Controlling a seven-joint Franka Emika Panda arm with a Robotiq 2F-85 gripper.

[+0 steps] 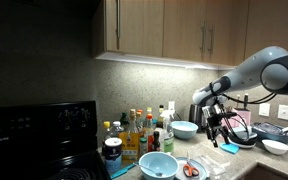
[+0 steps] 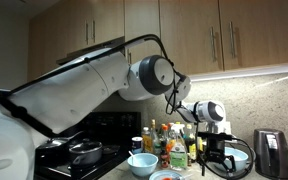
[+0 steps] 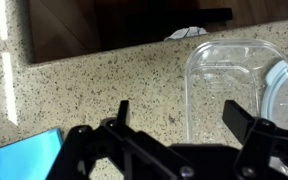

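My gripper stands open above the counter, its two fingers spread wide with nothing between them. Beneath and to the right of the gap in the wrist view lies a clear plastic container. A flat blue item, perhaps a cloth, is at the lower left there. In exterior view 1 the gripper hangs low near that blue item. Part of a round dish with a blue rim shows beyond the container at the right.
Several bottles crowd the back of the counter. A light-blue bowl and a plate stand in front; another blue bowl and a dark kettle are behind. The counter's edge borders a dark opening. Bare counter shows left of the container.
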